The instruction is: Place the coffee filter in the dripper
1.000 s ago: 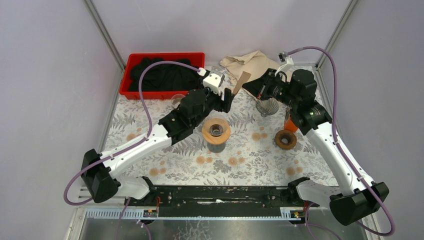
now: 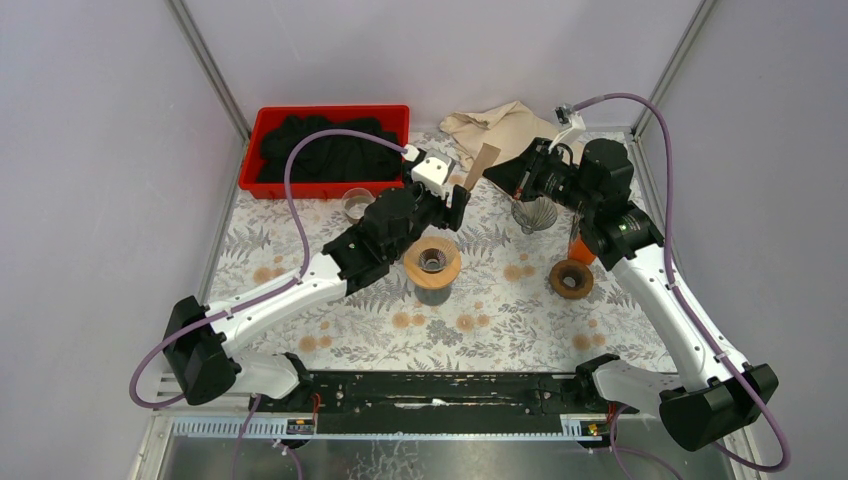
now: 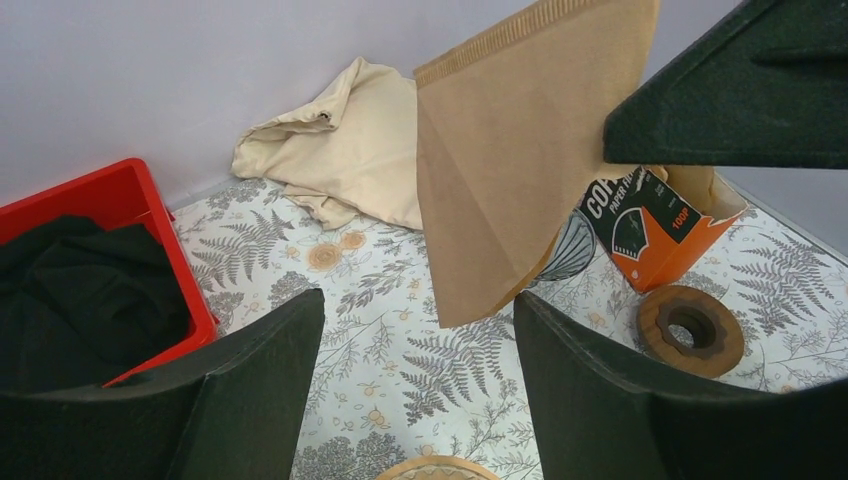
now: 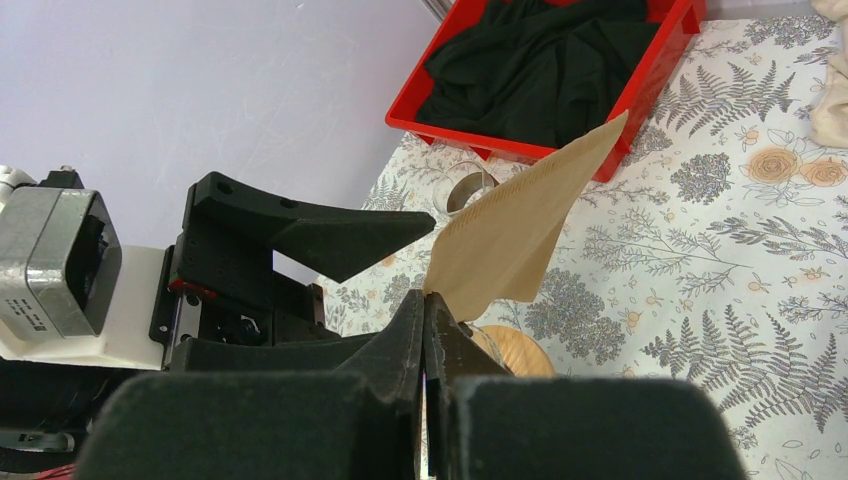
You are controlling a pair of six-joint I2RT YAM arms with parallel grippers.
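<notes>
A brown paper coffee filter [image 3: 520,170] is held up above the table, its top part pinched by my right gripper, which is shut on it. My left gripper stands open; the filter's lower corner hangs around the gap between its fingertips, and whether it touches either finger I cannot tell. The left gripper's upper finger [image 4: 350,240] also shows in the right wrist view. Below and toward the front in the top view stands the dripper [image 2: 434,252], ribbed inside a light wooden collar, with no filter in it.
At the back left, a red bin [image 2: 330,188] holds dark cloth. A beige cloth [image 2: 495,125] lies at the back. To the right are a clear ribbed vessel [image 2: 535,215], an orange filter box [image 3: 655,230] and a wooden ring [image 2: 571,279]. The front table is clear.
My left gripper has shifted slightly to the right in the top view. The filter's tilt has changed a little, while the right arm stays where it was.
</notes>
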